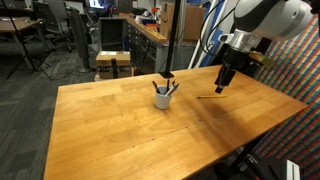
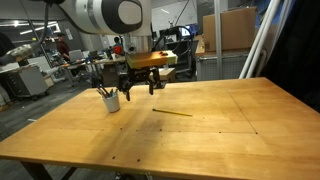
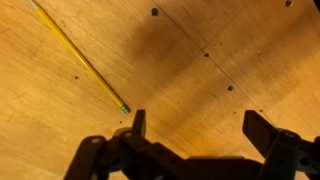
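A yellow pencil (image 3: 82,58) lies flat on the wooden table, left of the fingers in the wrist view, its dark end closest to the left finger (image 3: 139,123). In exterior view 1 the same pencil (image 1: 212,96) is on the table's right part, below the arm. My gripper (image 1: 226,80) hangs above the tabletop near it, open and empty; both of its fingers show wide apart in the wrist view. A white cup (image 1: 162,99) with several pens or markers stands upright near the table's middle, clear of the gripper.
The table (image 1: 100,125) is bare on its left and front parts. In exterior view 2 the cup (image 2: 112,102) stands to the left of the gripper. A cardboard box (image 1: 114,59) and office furniture are beyond the far edge.
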